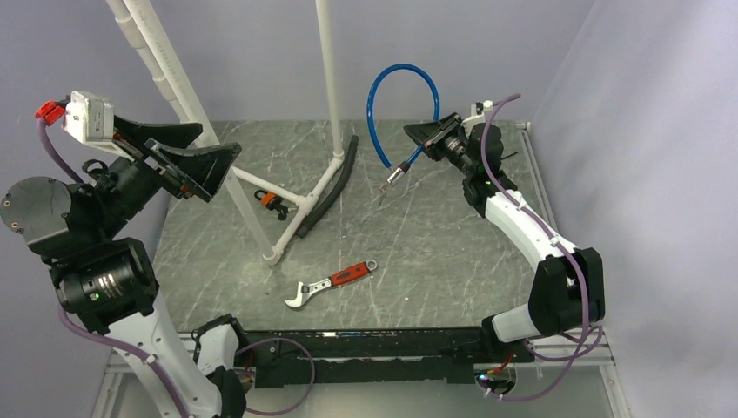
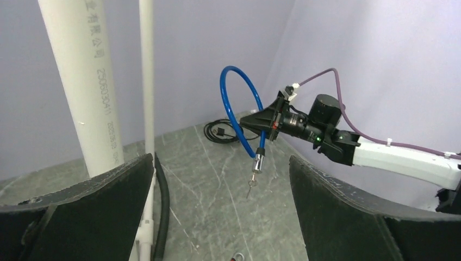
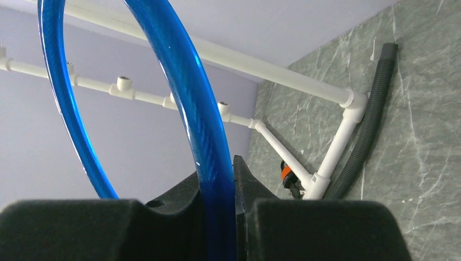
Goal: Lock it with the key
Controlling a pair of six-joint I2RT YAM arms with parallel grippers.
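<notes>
A blue cable lock (image 1: 401,67) forms a loop above the floor, with my right gripper (image 1: 416,139) shut on its cable. The silver lock body (image 2: 259,163) hangs from the loop's lower end, and a key (image 2: 251,184) dangles from it. Close up in the right wrist view, the blue cable (image 3: 209,157) runs upright between the fingers. At the left, in front of the white upright pipe, my left gripper (image 1: 209,161) is open and empty. Its fingers (image 2: 348,217) stand far apart in the left wrist view, with the lock well beyond them.
A white pipe frame (image 1: 291,209) stands on the grey floor, with a black hose (image 1: 335,192) beside it. An orange-and-black clamp (image 1: 271,201) lies near its base. A red-handled wrench (image 1: 332,281) lies toward the front. The right-hand floor is clear except for a coiled black cable at the back.
</notes>
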